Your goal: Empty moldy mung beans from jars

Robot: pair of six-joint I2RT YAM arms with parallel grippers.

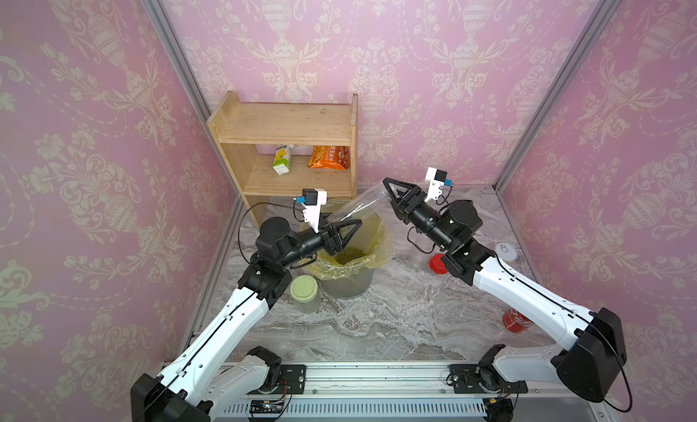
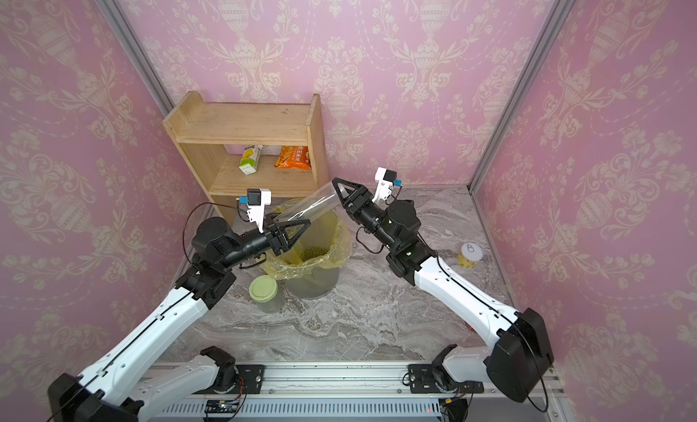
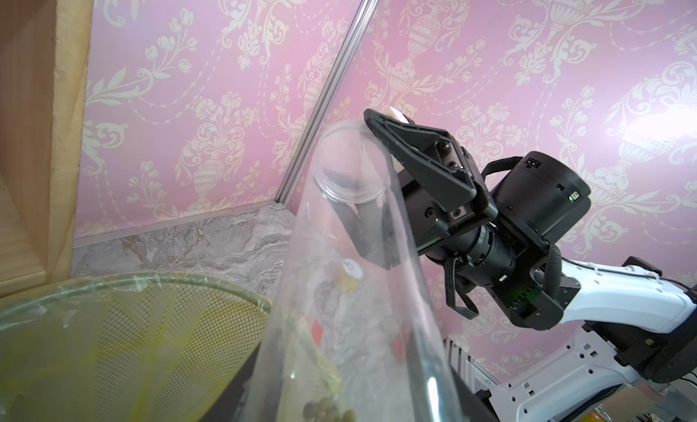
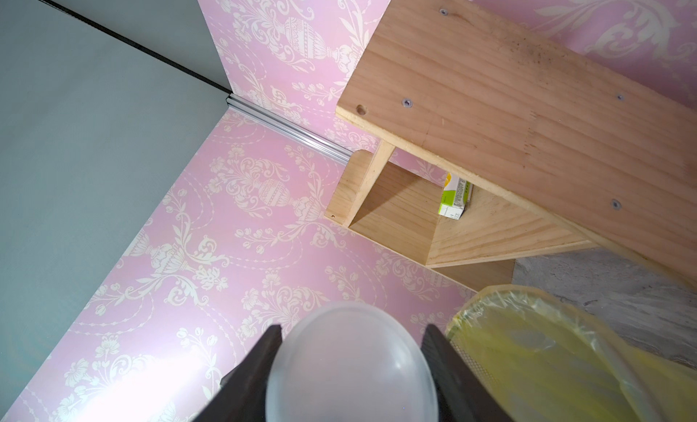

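Observation:
A long clear jar hangs tilted over the bin, which is lined with a yellow bag and holds green beans. My left gripper is shut on the lower-left end of the jar, my right gripper on the raised upper-right end. In the left wrist view a few beans show inside the jar near its low end. In the right wrist view the jar's white end sits between blurred fingers.
A green-lidded jar stands left of the bin, a red lid and a white-lidded jar to the right, a red jar farther front. A wooden shelf with packages stands behind.

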